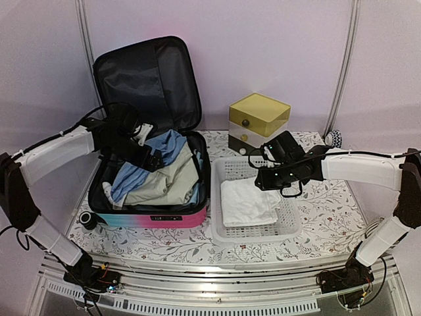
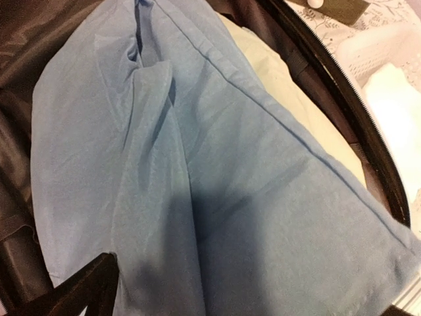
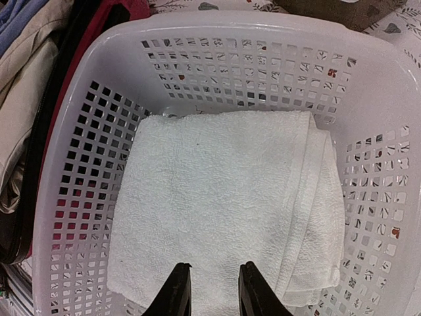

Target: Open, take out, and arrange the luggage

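The open suitcase [image 1: 184, 217] stands at the left with its black lid [image 1: 141, 79] raised. Inside, a rumpled blue cloth [image 2: 263, 184] lies partly over beige clothing [image 1: 174, 187]. My left gripper [image 1: 155, 162] is over this cloth, its fingers [image 2: 89, 289] spread wide, with blue fabric across the gap in the left wrist view. Whether the cloth is touched cannot be told. To the right, a white basket [image 3: 217, 26] holds a folded white towel [image 3: 210, 184]. Above the towel, my right gripper is partly open with nothing between its fingertips.
Behind the basket stands a yellow-topped box [image 1: 260, 112] with drawers. A dark round object [image 1: 87, 220] lies at the suitcase's front left corner. A patterned cup [image 1: 333, 138] is at the back right. Bare tabletop [image 1: 329, 217] lies right of the basket.
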